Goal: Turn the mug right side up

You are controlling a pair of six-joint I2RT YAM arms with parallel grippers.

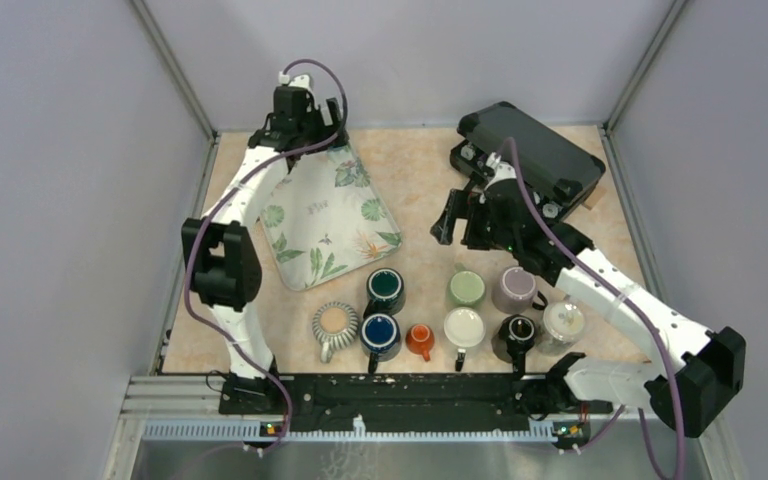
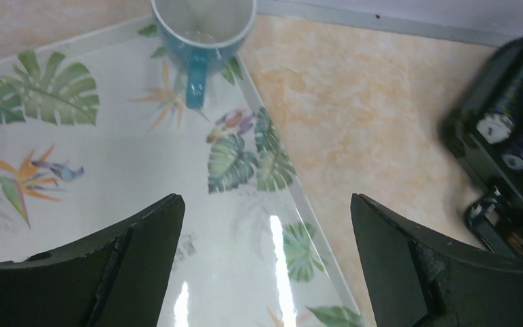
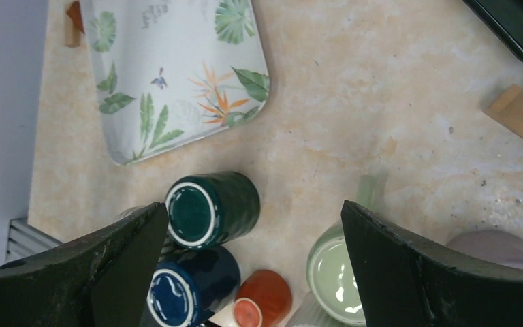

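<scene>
In the left wrist view a light blue mug [image 2: 211, 44] stands opening-up on the leaf-patterned tray [image 2: 102, 157], its handle hanging toward the camera; in the top view my left arm hides it. My left gripper is open above the tray, empty, with the mug beyond its fingers. My right gripper is open and empty over the middle right of the table, above several upside-down mugs, among them a green mug [image 3: 334, 272], a dark green mug [image 3: 225, 204] and an orange mug [image 3: 265, 296].
A black case [image 1: 530, 150] lies at the back right. Rows of mugs, a striped upside-down one among them [image 1: 335, 325], line the front edge. The table between tray and case is clear.
</scene>
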